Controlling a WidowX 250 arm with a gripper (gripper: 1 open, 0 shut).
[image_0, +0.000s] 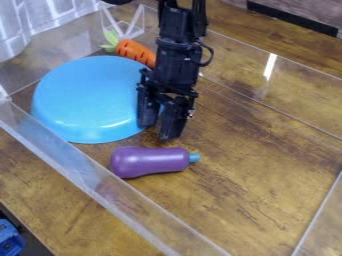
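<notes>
My black gripper (163, 116) is lowered to the wooden table at the right edge of a large blue round object (83, 95), overlapping it in this view. Its fingertips are dark and crowded together, so whether they hold anything cannot be seen. A purple eggplant-like toy (150, 160) with a blue tip lies just below the gripper. An orange carrot toy (131, 51) with a pale green top is behind the arm at the upper left.
Clear plastic walls run along the left and lower-left of the table, with another edge at the far right. The wooden surface (261, 130) to the right is bare. A blue object (7, 240) sits at the bottom-left corner.
</notes>
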